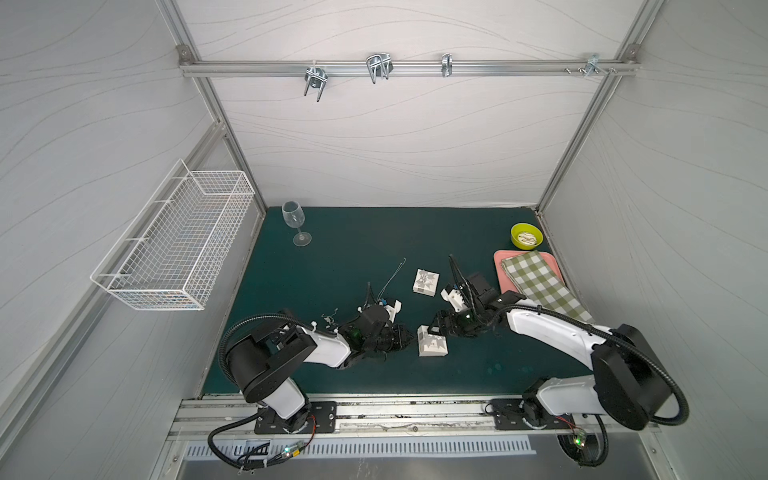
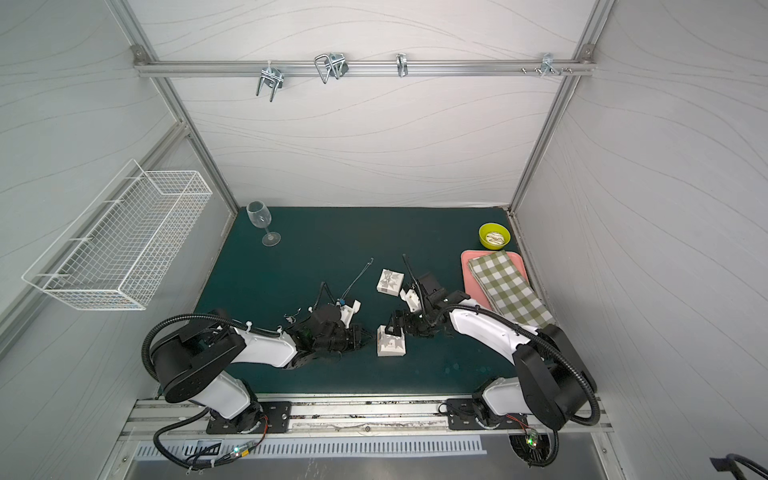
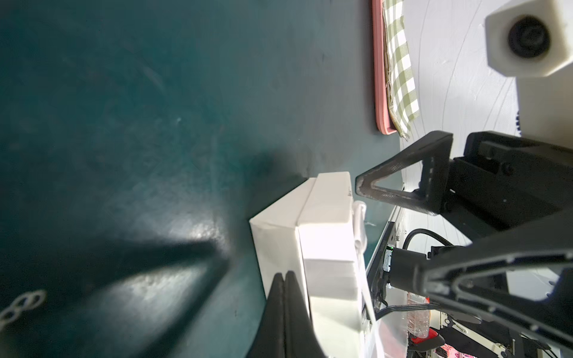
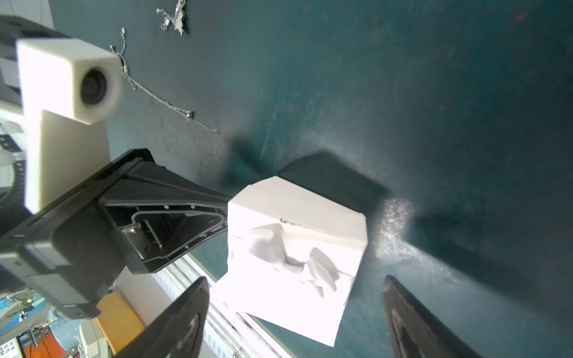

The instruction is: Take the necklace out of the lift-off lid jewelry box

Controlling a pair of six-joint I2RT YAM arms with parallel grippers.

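A white lidded jewelry box with a ribbon bow sits on the table near its front centre. My left gripper is shut against the box's side, nothing seen between its fingers. My right gripper hovers over the box from the right, open, its fingers either side in the right wrist view. Silver chains lie loose on the table. Whether anything is inside the box is hidden.
A second white box lies behind. A pink tray with checked cloth and a green bowl stand at right. A wine glass is at back left; the rear middle is clear.
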